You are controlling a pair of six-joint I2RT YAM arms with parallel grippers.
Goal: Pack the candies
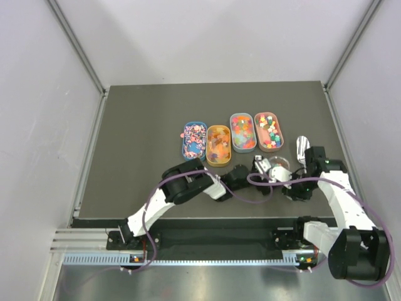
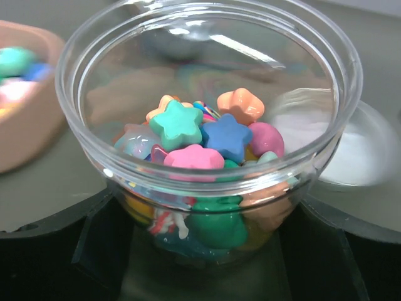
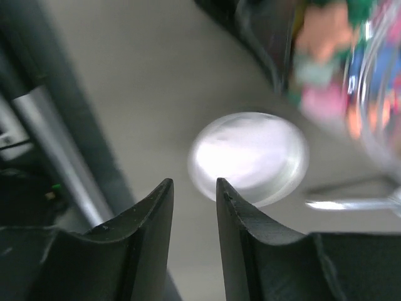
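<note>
A clear round jar (image 2: 213,169) with star-shaped and other colourful candies fills the left wrist view. Its mouth is uncovered. My left gripper has a black finger pressed along each side of the jar's lower part. In the top view the jar's rim (image 1: 279,160) shows between the two arms. A round clear lid (image 3: 247,153) lies flat on the table, blurred, just beyond my right gripper. That gripper stands open, nothing between its fingers. From above, the right arm hides the lid.
Four candy trays stand behind the jar: blue (image 1: 194,142), orange (image 1: 218,145), pale blue (image 1: 243,132) and pink (image 1: 269,132). A silver scoop-like tool (image 1: 302,145) lies to the right. The table's left side is clear.
</note>
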